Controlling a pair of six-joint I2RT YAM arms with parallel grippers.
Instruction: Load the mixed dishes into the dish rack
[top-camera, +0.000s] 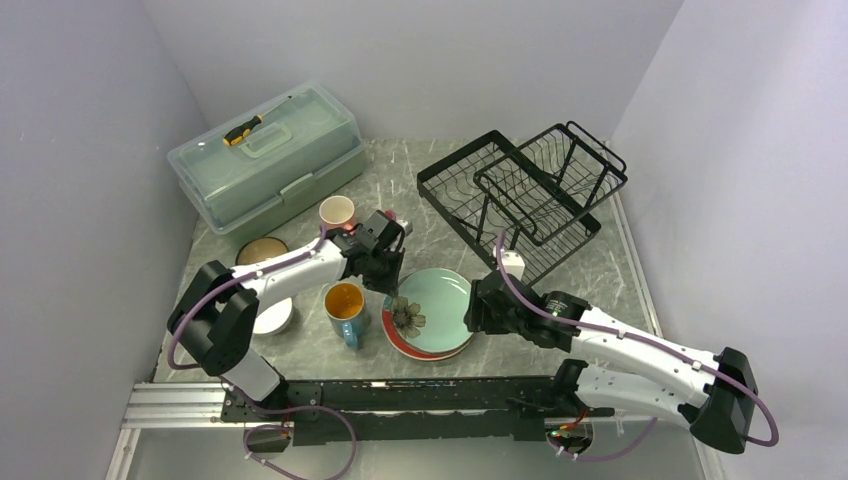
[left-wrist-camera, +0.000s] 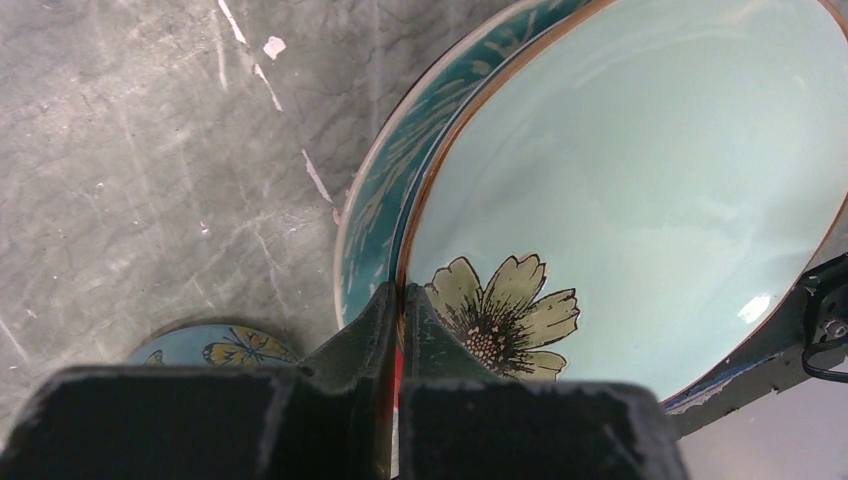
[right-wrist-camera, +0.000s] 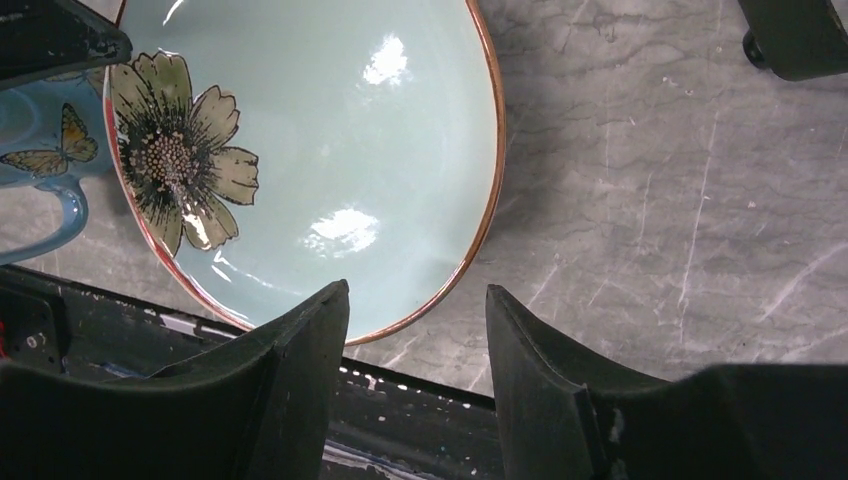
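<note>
A pale green plate with a flower (top-camera: 436, 305) sits on a red-rimmed plate (top-camera: 400, 338); a teal patterned plate shows beneath it in the left wrist view. My left gripper is shut on the pale plate's left rim. My right gripper stands part open at the plate's right edge, nothing visible between its fingers. The black dish rack (top-camera: 450, 170) stands empty at the back right. A blue mug (top-camera: 348, 321) stands left of the plates.
A pink cup (top-camera: 337, 208), brown dish (top-camera: 258, 250) and white bowl (top-camera: 272, 320) are on the left, a translucent toolbox (top-camera: 300, 140) with a screwdriver behind them. Bare counter lies right of the plates.
</note>
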